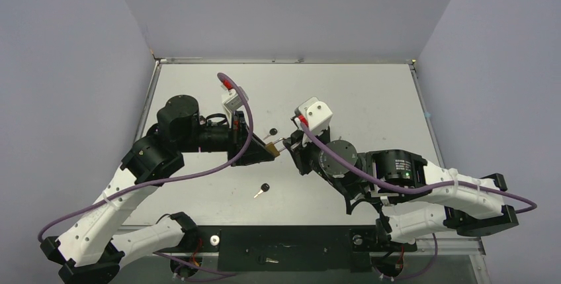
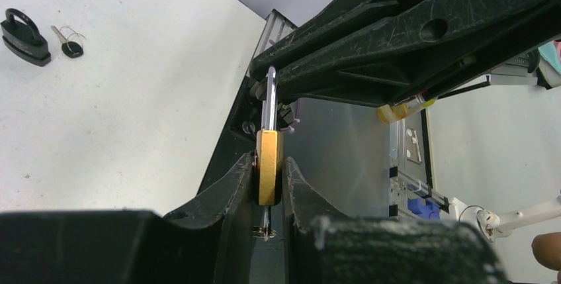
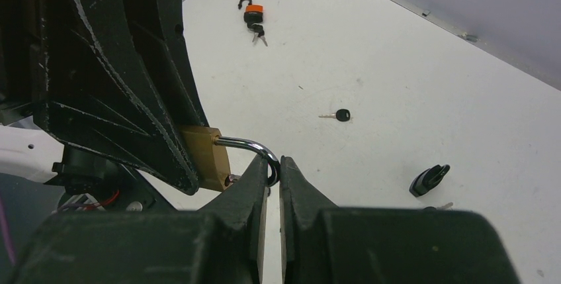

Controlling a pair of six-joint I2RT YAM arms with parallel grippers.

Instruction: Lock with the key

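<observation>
A brass padlock point(image 2: 268, 168) is held in the air, its body between the fingertips of my left gripper point(image 1: 274, 152), which is shut on it. From the body a silver shackle point(image 3: 250, 145) reaches to my right gripper, shut on its curved end. Below the body, a thin metal piece with a ring point(image 2: 265, 232) shows between the left fingers; whether it is a key in the lock I cannot tell. On the table lie a black-headed key point(image 1: 264, 187) and another black-headed key point(image 1: 273, 132). The fingers partly hide the shackle's far leg, so its seating is unclear.
A black padlock point(image 2: 26, 38) stands on the white table point(image 1: 357, 92), with a black-headed key beside it. An orange and black padlock with keys point(image 3: 253, 16) lies elsewhere. Most of the tabletop is bare, and grey walls point(image 1: 59, 65) rise around it.
</observation>
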